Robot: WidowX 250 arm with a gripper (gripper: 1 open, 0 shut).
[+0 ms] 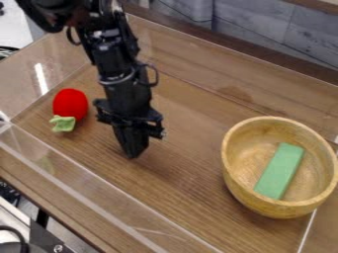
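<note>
My gripper [132, 148] is low over the middle-left of the wooden table, pointing down, shut, with nothing visible between its dark fingers. To its left lies a red round object [70, 103] with a pale green piece [63, 124] just below it. At the right, a wooden bowl [243, 175] holds a green rectangular block [279, 170].
The wooden table [179, 212] is clear in the front middle and behind the bowl. A wall or ledge [284, 25] runs along the back right. Cables and a dark fitting show at the lower left edge, off the table.
</note>
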